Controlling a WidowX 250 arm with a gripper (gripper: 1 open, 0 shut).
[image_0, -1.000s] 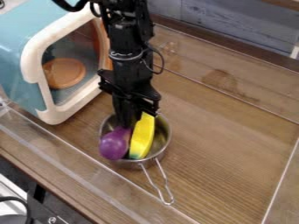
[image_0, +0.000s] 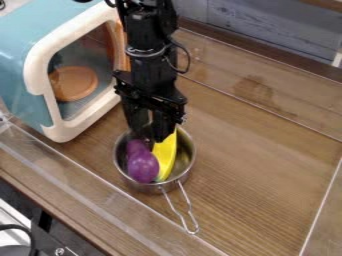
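A steel pot (image_0: 183, 168) with a long wire handle rests on the wooden counter, holding a purple eggplant-like object (image_0: 142, 166) and a yellow banana-like object (image_0: 166, 160). My black gripper (image_0: 150, 130) hangs over the pot's back rim, its tips down at the two objects. The tips are dark and partly hidden, but the fingers look apart.
A toy microwave (image_0: 40, 75) with blue body and white frame stands at the upper left, an orange disc (image_0: 72, 82) inside. The counter's right side (image_0: 267, 170) is clear. A ledge runs along the back.
The purple object has shifted slightly to the right and back in the pot. My gripper has moved a little, staying over the pot.
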